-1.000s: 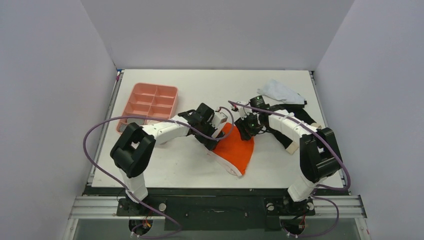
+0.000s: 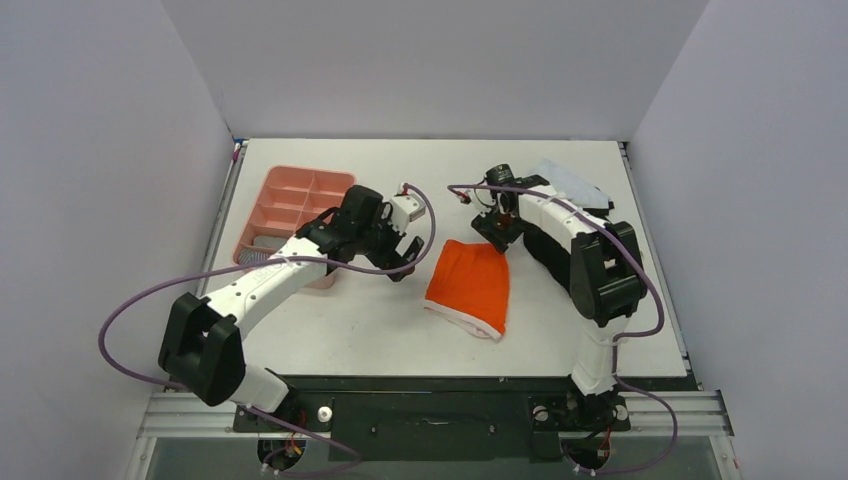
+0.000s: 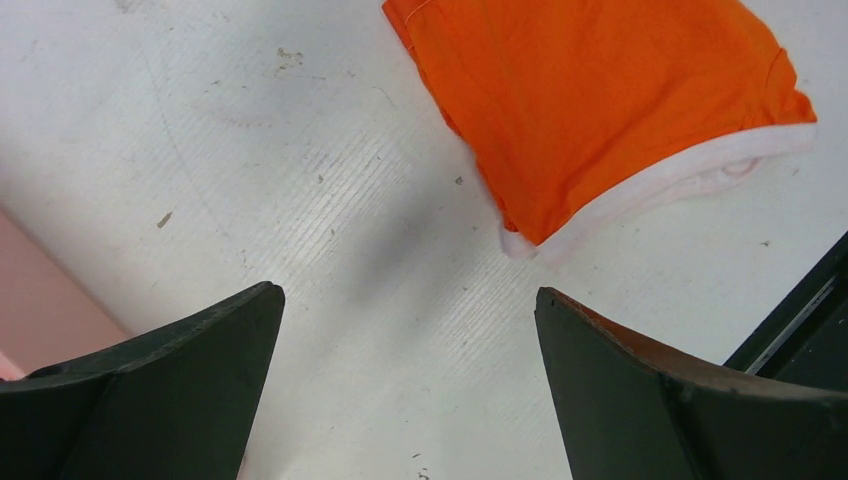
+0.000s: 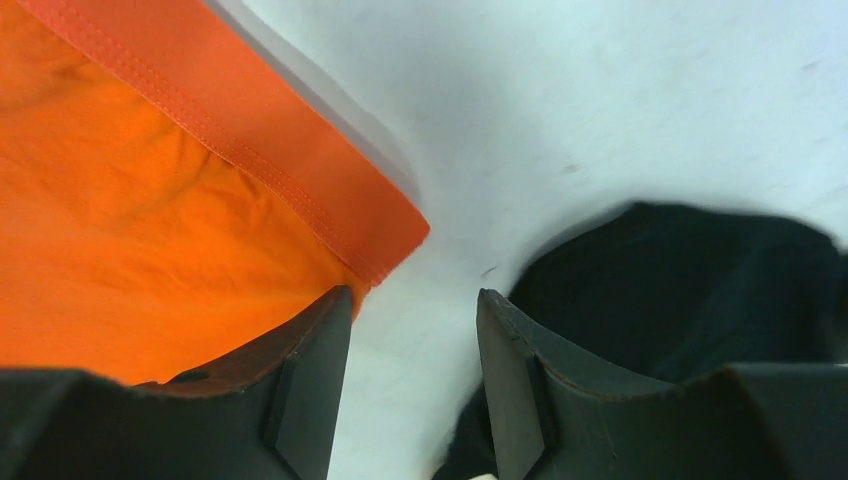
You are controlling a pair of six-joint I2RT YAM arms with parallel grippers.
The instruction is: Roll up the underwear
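Note:
The orange underwear (image 2: 470, 281) lies spread out flat mid-table, its white edge (image 2: 465, 319) toward the front. In the left wrist view, the underwear (image 3: 600, 95) is at top right, clear of my left gripper, whose wide-open fingers have only bare table between them. My right gripper is over the far right corner, fingers apart. In the right wrist view its left finger (image 4: 325, 370) overlaps the orange corner beside the waistband (image 4: 330, 185). No cloth shows clamped between the fingers.
A pink compartment box (image 2: 268, 195) with grey rolled items stands at the left. Dark cloth (image 4: 690, 285) lies close to my right gripper's right finger. A pale blue cloth (image 2: 573, 184) rests at the back right. The front left is free.
My left gripper has drawn back leftward off the underwear. The right gripper has moved toward the far edge. The underwear has turned, its white edge swinging to the right.

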